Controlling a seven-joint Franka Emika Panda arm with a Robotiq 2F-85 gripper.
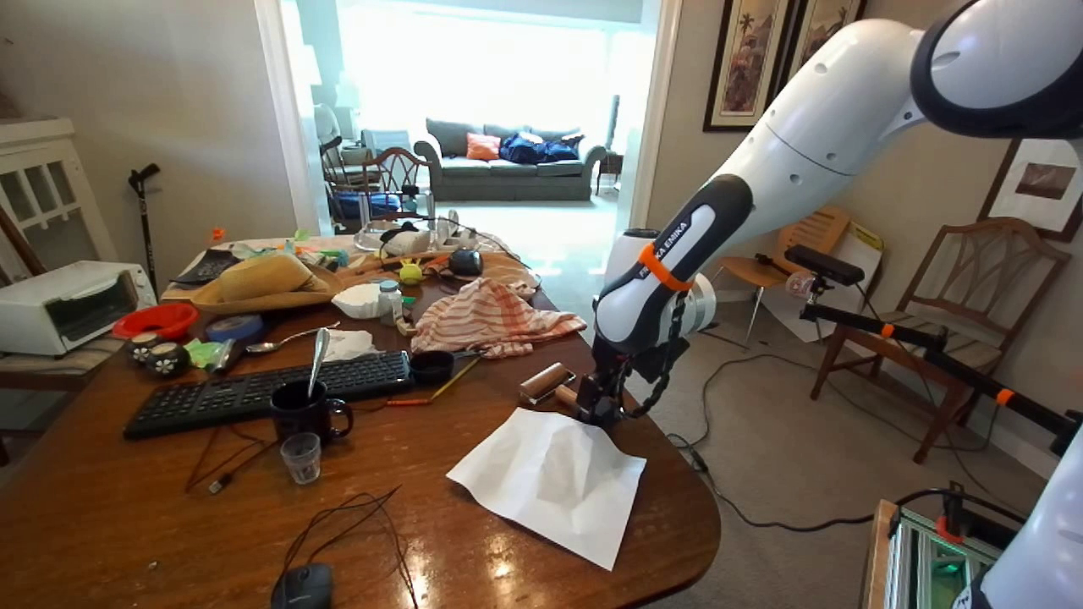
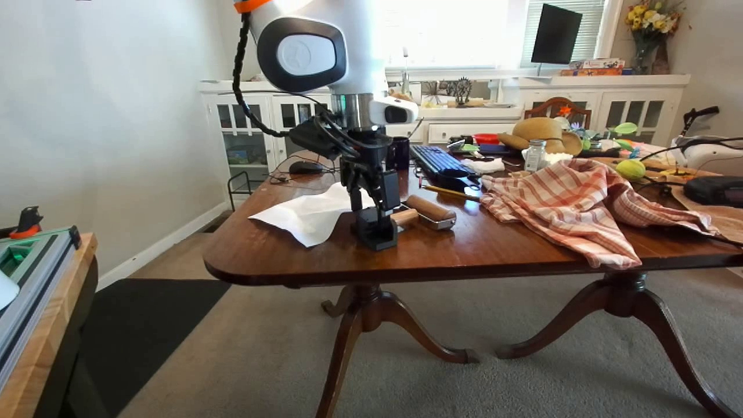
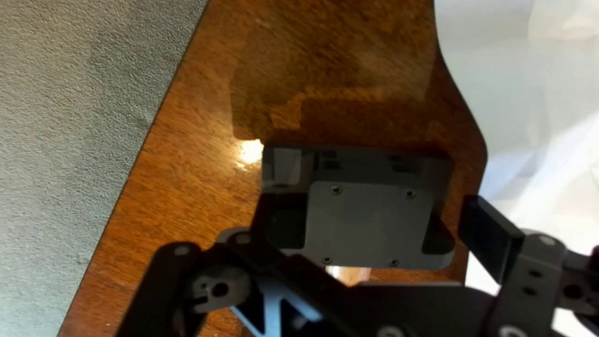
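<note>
A black block-like object (image 3: 365, 224) with a grey screwed plate on top lies on the table, near its edge. My gripper is open above it, and in the wrist view its fingers (image 3: 494, 238) stand on either side of the block. In exterior view 2 the black object (image 2: 377, 234) shows below the gripper (image 2: 372, 198); contact cannot be told. A roller (image 2: 433, 210) with a brown drum lies beside it, its wooden handle (image 2: 404, 218) pointing toward the block. The white paper sheet (image 1: 558, 475) is spread out close by.
A striped cloth (image 1: 492, 318), a keyboard (image 1: 274, 391), a dark mug (image 1: 305, 414) and a small glass (image 1: 301, 458) occupy the table farther off. A mouse (image 1: 302, 587) with its cable lies in front. Bare wood surrounds the paper at the front right.
</note>
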